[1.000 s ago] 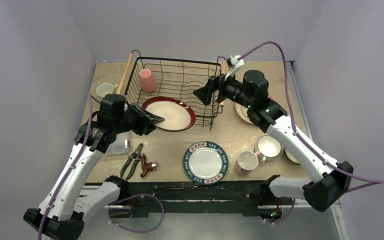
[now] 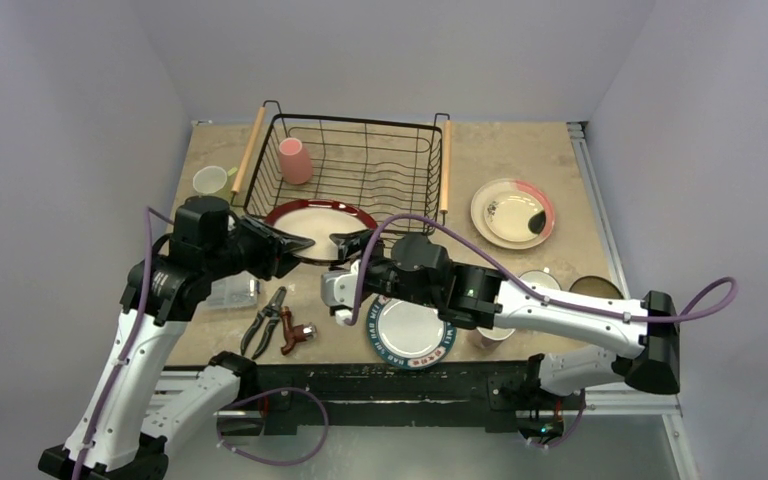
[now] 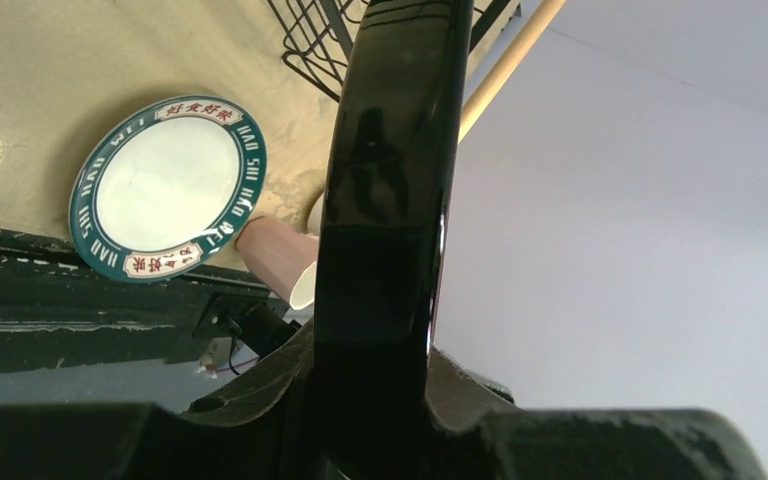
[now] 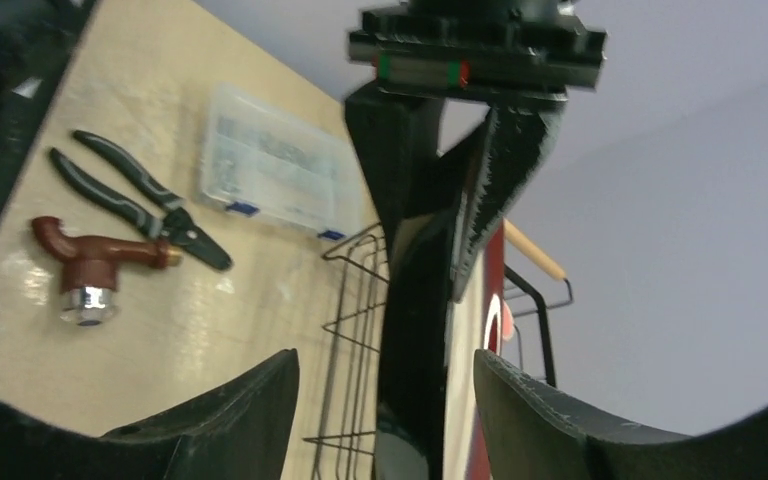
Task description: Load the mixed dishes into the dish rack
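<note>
A white plate with a red rim (image 2: 310, 220) is held above the front of the wire dish rack (image 2: 360, 150), with my left gripper (image 2: 305, 243) shut on it; in the left wrist view the plate's dark underside fills the middle. My right gripper (image 2: 352, 245) is at the plate's right side, part open around its edge, as far as shows; whether it touches is unclear. A pink cup (image 2: 294, 160) stands in the rack. The teal-rimmed plate (image 2: 408, 335) lies at the front; pink-rimmed plates (image 2: 510, 210) lie at the right.
Mugs (image 2: 495, 338) and a round item (image 2: 597, 287) are at the front right, partly under my right arm. A light green cup, white inside, is left of the rack. Pruners (image 2: 264, 320), a pipe fitting (image 2: 298, 333) and a clear box (image 4: 275, 170) lie at the left.
My right arm has swung down and left from over the rack to the plate's right side. The held plate has shifted slightly left.
</note>
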